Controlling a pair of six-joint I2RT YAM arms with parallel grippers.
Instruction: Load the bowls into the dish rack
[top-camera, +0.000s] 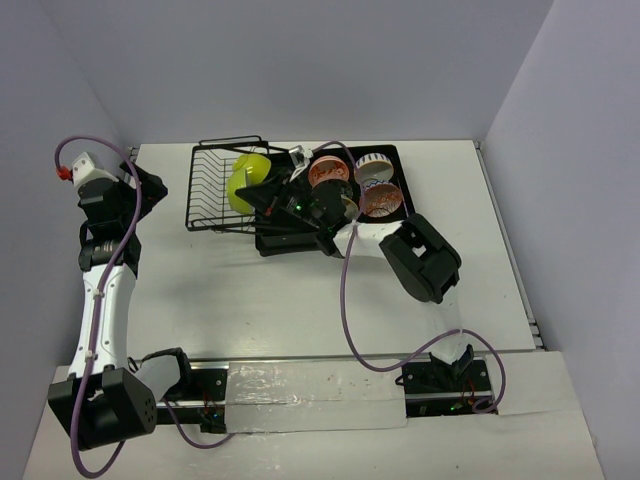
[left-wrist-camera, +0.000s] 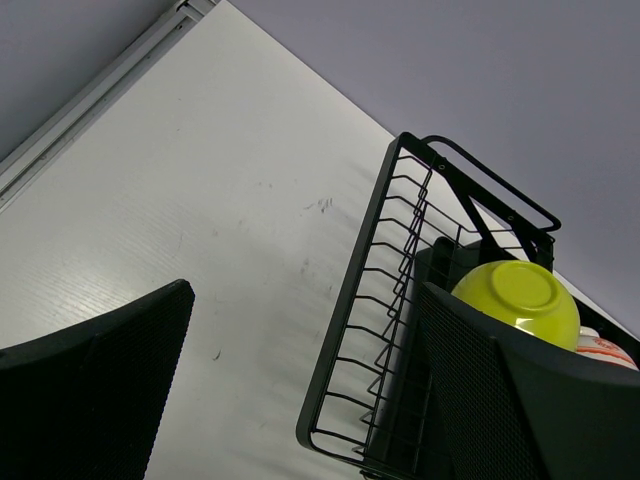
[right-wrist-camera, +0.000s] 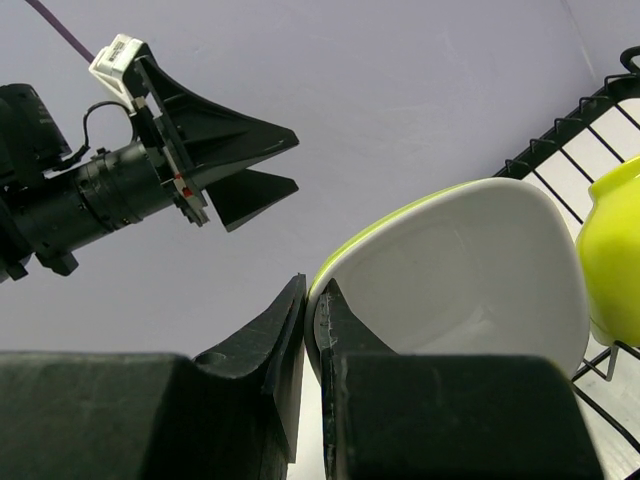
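Observation:
My right gripper (top-camera: 268, 195) is over the right end of the wire dish rack (top-camera: 205, 200), shut on the rim of a yellow-green bowl (right-wrist-camera: 450, 270) with a white inside. A second yellow-green bowl (right-wrist-camera: 615, 255) sits beside it in the rack; in the top view the yellow shapes (top-camera: 243, 175) partly merge behind the gripper. My left gripper (top-camera: 140, 190) hangs open at the left, off the rack's end, with nothing between its fingers.
A black tray (top-camera: 290, 244) beside the rack holds several bowls, orange-patterned (top-camera: 330, 168) and striped (top-camera: 374, 164), partly under my right arm. The table is clear in front and at the right. Grey walls bound the back and sides.

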